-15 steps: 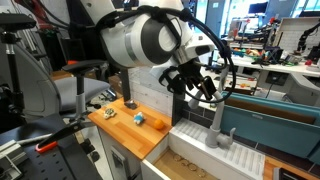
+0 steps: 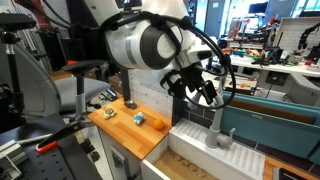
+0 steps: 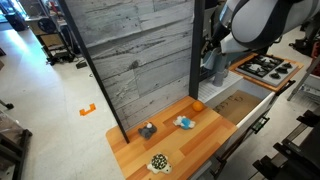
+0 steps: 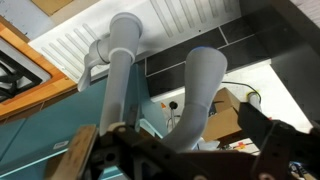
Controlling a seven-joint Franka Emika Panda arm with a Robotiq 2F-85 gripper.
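My gripper (image 2: 207,93) hangs beside the upper part of the grey faucet (image 2: 217,118) at the back of the toy kitchen counter. Looking down in the wrist view, I see the faucet's upright pipe with its side handle (image 4: 95,60) at left, and the curved spout (image 4: 203,75) right of it. The dark fingers (image 4: 270,145) appear at the bottom, spread apart, with the spout running between them; whether either touches it is unclear. In exterior view 2 the arm's head (image 3: 258,22) largely hides the gripper, with part of the faucet (image 3: 218,68) below.
On the wooden counter (image 3: 165,152) are an orange ball (image 3: 198,105), a small blue-and-white item (image 3: 184,122) and other small toys. An open drawer (image 2: 185,167) lies in front of the sink area. A teal shelf (image 2: 265,125) and grey back wall stand behind.
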